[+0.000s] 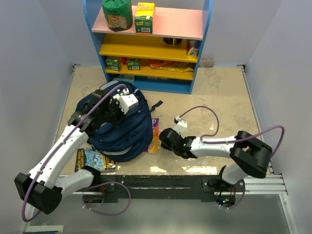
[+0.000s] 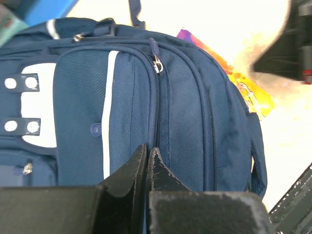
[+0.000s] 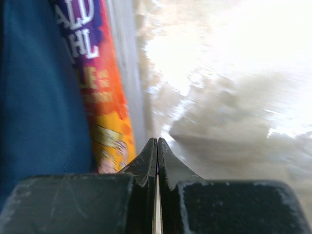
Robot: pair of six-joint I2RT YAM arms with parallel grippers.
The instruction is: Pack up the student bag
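The navy student bag (image 1: 127, 127) lies on the table at left. My left gripper has its fingertips together over the bag's zip edge; whether cloth is pinched between them is hidden. A bright book with a purple-to-yellow cover (image 1: 155, 127) lies flat beside the bag, its left part under the bag's side. In the right wrist view the book (image 3: 108, 105) is left of my right gripper, whose fingers are shut with nothing between them. A second, blue-and-black book (image 1: 96, 160) lies at the bag's lower left, partly hidden.
Behind the bag stands a shelf unit (image 1: 151, 46) with boxes and packets. The bag's dark strap (image 1: 157, 105) sticks out to the right. Bare table (image 1: 209, 92) spreads across the right, and the table's front edge (image 1: 151, 178) is close to the bag.
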